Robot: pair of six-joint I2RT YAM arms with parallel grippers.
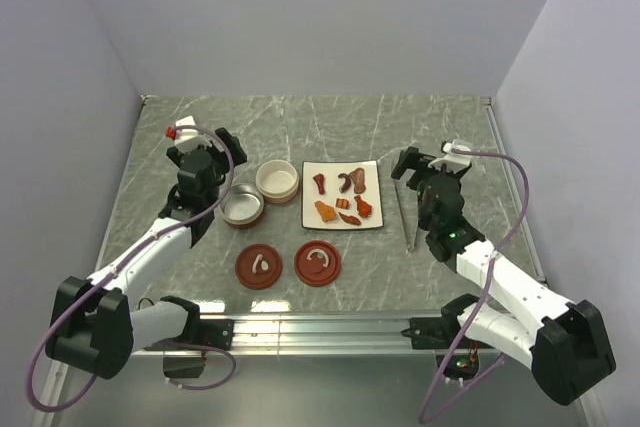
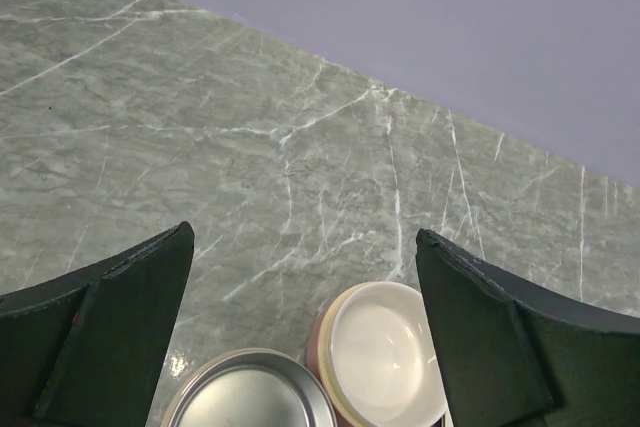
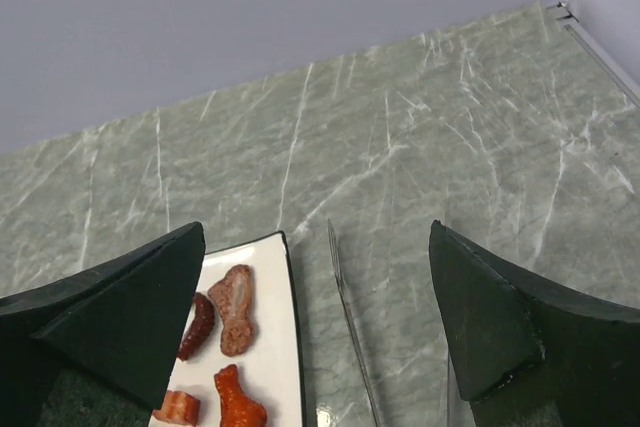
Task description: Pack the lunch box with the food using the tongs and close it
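A white dark-rimmed tray (image 1: 312, 237) bears several brown and orange food pieces, among them a sausage (image 3: 200, 325), in the middle of the table. Left of it stand a cream-lined round container (image 2: 385, 352) and a metal-lined one (image 2: 250, 397), side by side. Two reddish-brown round lids (image 1: 259, 278) (image 1: 318, 277) lie in front, with pale pieces on top. My left gripper is open above the table behind the metal container, nothing between its fingers. Right of the tray, my right gripper hangs open and empty.
A pair of thin metal tongs lies right of the tray, with its right arm partly hidden by a finger. The back of the grey marble table (image 1: 330, 122) is clear, with walls beyond it.
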